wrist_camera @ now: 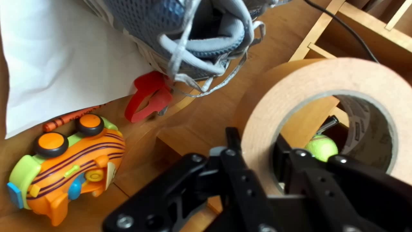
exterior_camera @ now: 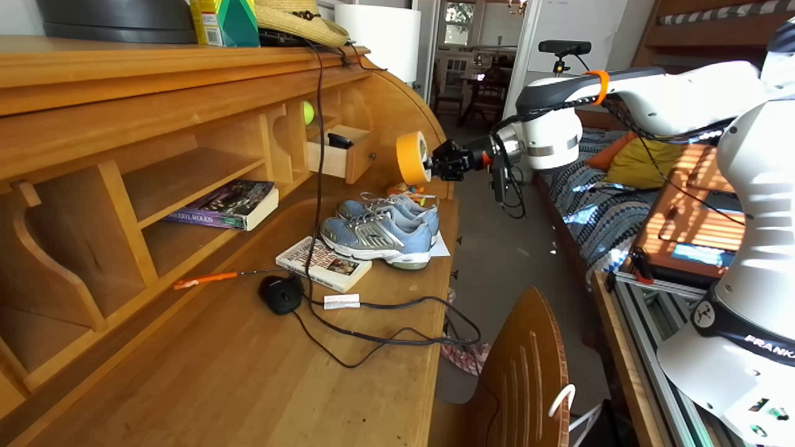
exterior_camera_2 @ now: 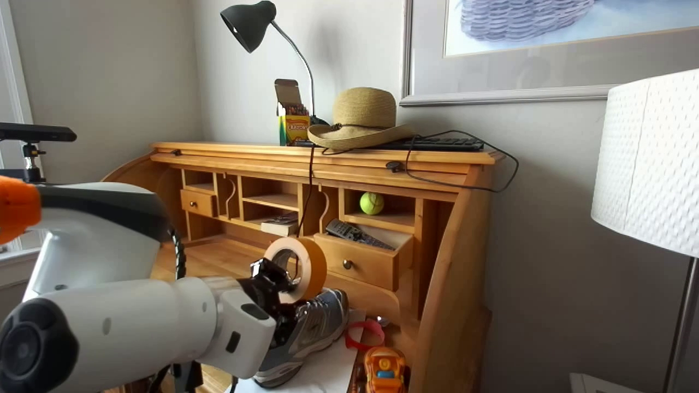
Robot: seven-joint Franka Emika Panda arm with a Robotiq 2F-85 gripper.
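An orange roll of tape [exterior_camera: 410, 158] is held in the air above the far end of the desk, with my gripper [exterior_camera: 432, 161] shut on one side of its ring. In the wrist view the roll [wrist_camera: 259, 127] has one finger outside the ring and one inside its hole; the gripper pinches the wall between them. Exterior view 2 shows the roll [exterior_camera_2: 315, 265] in front of the open small drawer [exterior_camera_2: 367, 261], above a grey-blue shoe [exterior_camera_2: 314, 334]. Through the roll's hole, a tennis ball [wrist_camera: 321, 147] shows in the wrist view.
A pair of sneakers [exterior_camera: 384, 237] stands below the roll, near a white paper [wrist_camera: 73, 62], a red band [wrist_camera: 148, 94] and an orange toy car [wrist_camera: 83, 166]. The drawer contains a remote [exterior_camera_2: 357, 233]. A black cable [exterior_camera: 320, 149] hangs down before the cubbies. The near desktop is mostly clear.
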